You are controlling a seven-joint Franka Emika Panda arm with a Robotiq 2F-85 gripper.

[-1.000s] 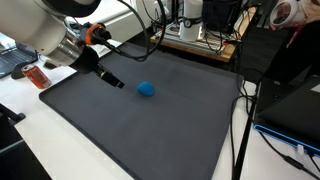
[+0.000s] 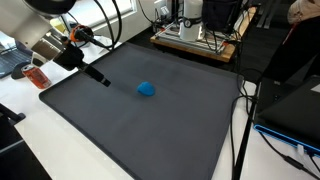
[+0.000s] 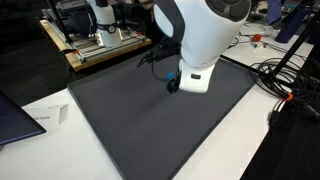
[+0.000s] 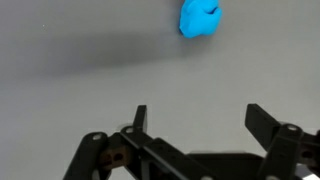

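A small blue object [image 2: 146, 88] lies on the dark grey board, clear of the arm. It shows near the top edge of the wrist view as a crumpled-looking blue shape [image 4: 200, 17], ahead of my gripper. The fingers stand wide apart with bare board between them. From exterior view 1, the gripper [image 2: 98, 76] is over the board's left part, to the left of the blue object. In exterior view 2 the white arm partly hides the gripper, and the blue object [image 3: 170, 76] shows beside it.
A red and white can [image 2: 36, 76] stands at the board's left corner. Black cables [image 2: 238, 115] run along the board's right edge. A wooden platform [image 2: 195, 43] stands behind. The board's front and right are bare.
In exterior view 1 the arm and gripper have shifted left, farther from the blue object, and the arm's pose has tilted. The blue object has stayed in place.
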